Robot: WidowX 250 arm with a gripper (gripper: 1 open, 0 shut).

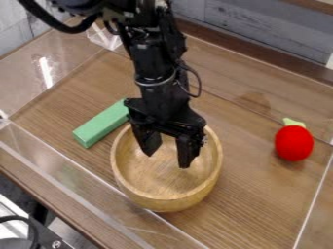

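My black gripper [168, 146] reaches down from the top centre into a round tan bowl [166, 190], its two fingers apart and open over the bowl's inside. I see nothing clearly held between them. A green block [99, 124] lies just left of the bowl, and a red tomato-like object [294, 143] with a pale green top lies to the right.
The wooden tabletop [260, 88] has free room at the back right and upper left. A clear edge runs along the left and lower front, with a dark cable in the lower left corner.
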